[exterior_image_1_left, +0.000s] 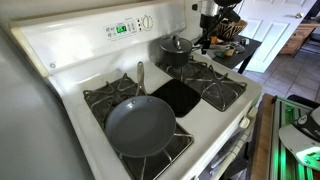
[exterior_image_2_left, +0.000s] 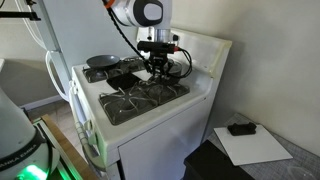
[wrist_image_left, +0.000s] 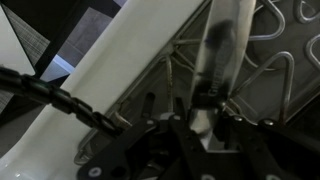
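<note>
My gripper is shut on a long, shiny metal piece (wrist_image_left: 223, 55), which extends away from its fingers in the wrist view. This piece is the handle of a pot. Exterior view 1 has the gripper (exterior_image_1_left: 203, 46) low at the right side of a dark lidded pot (exterior_image_1_left: 176, 50) on the back right of the stove. From the other side, the gripper (exterior_image_2_left: 157, 66) appears above the black grates, in front of the pot (exterior_image_2_left: 178, 66). Its fingertips are too small there to show contact.
A grey frying pan (exterior_image_1_left: 141, 126) rests on the left grate, its handle toward the back panel. Between the grates lies a black square plate (exterior_image_1_left: 180, 96). The white stove's control panel (exterior_image_1_left: 110, 35) rises behind. A cluttered side table (exterior_image_1_left: 232, 52) stands beyond the stove.
</note>
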